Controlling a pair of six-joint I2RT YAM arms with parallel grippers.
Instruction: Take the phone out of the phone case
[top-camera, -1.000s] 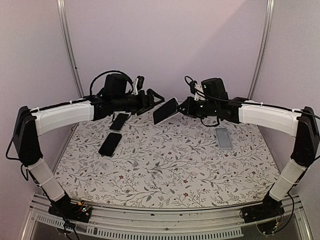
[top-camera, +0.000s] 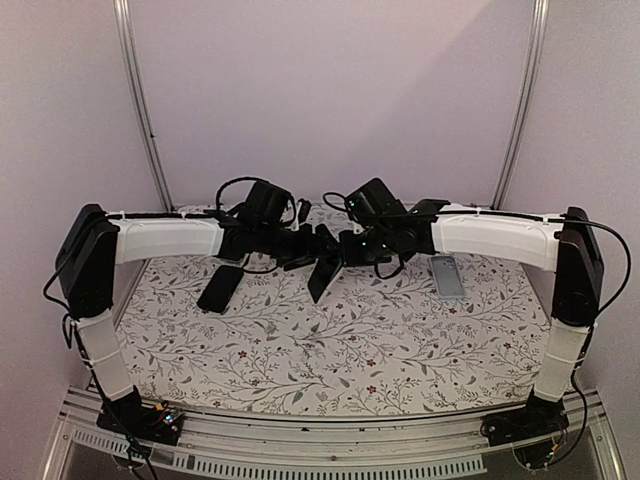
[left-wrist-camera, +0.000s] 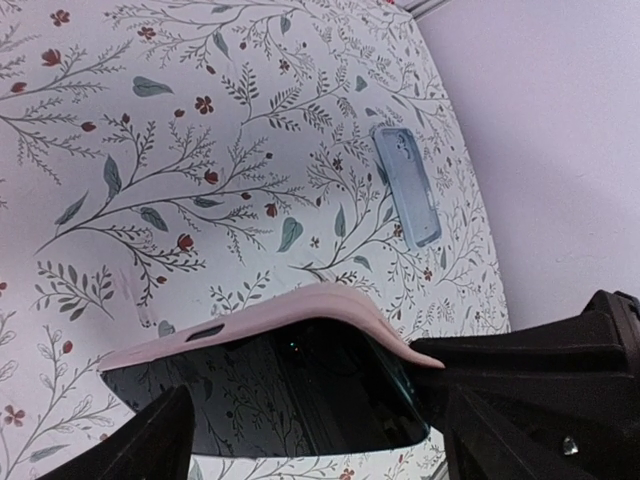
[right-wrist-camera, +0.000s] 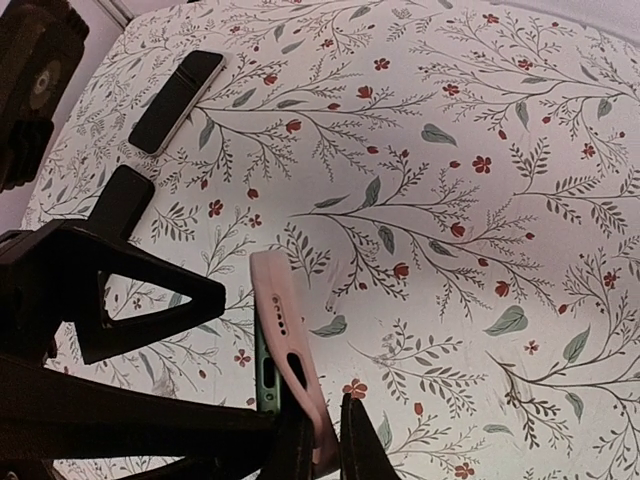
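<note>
A dark phone (left-wrist-camera: 270, 395) in a pale pink case (right-wrist-camera: 275, 290) is held up at the middle in the top view, tilted, between the two grippers. My right gripper (top-camera: 350, 245) is at its upper end; in the right wrist view its fingertips meet the near end of the case, and how tightly they are closed is unclear. My left gripper (top-camera: 310, 245) stands open around the phone's near part, its fingers on both sides in the left wrist view.
Two dark phones (top-camera: 219, 289) (right-wrist-camera: 177, 100) lie at the left of the floral table (top-camera: 330, 360). A light phone or case (top-camera: 447, 276) lies at the right. The front of the table is clear.
Both arms have come down and toward each other. The cased phone is lower and more steeply tilted, and my left gripper is now much closer around it.
</note>
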